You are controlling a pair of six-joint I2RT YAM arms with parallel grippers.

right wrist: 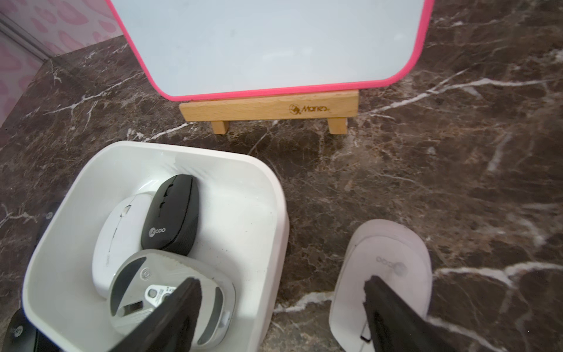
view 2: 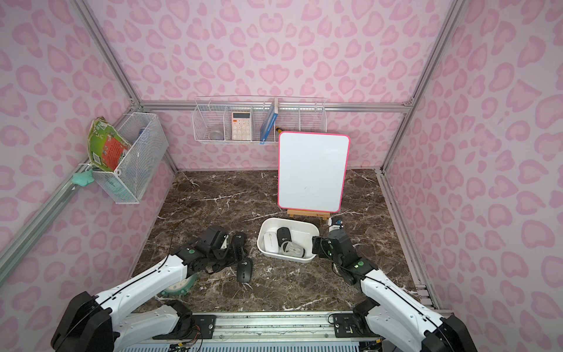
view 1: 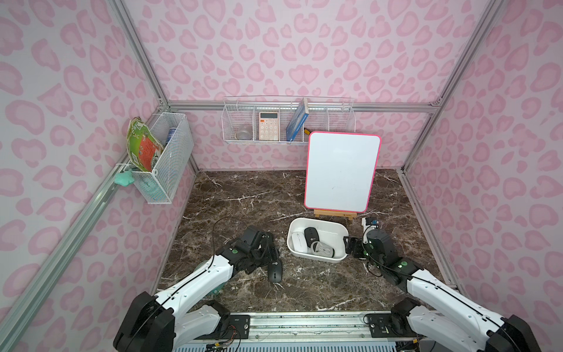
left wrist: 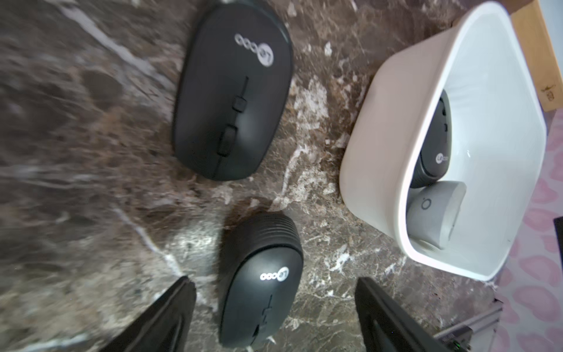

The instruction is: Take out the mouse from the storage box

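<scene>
Inside the white storage box [view 1: 296,251] lie a white mouse [right wrist: 120,231], a black mouse [right wrist: 173,208] and an upturned grey mouse [right wrist: 205,281]. Outside it, two black mice rest on the table at left: an upper black mouse [left wrist: 234,94] and a lower black mouse [left wrist: 266,287]. The lower one shows between the spread fingers of my open left gripper, with gaps on both sides. My right gripper, also open, hovers at the box's right side with nothing held. A pale mouse [right wrist: 384,264] lies on the table near its right finger.
Behind the box a whiteboard [view 1: 342,171] stands on a wooden easel [right wrist: 269,106]. A round green object [view 2: 180,285] sits under the left arm. Wire baskets hang on the back and left walls. The table's back left is clear.
</scene>
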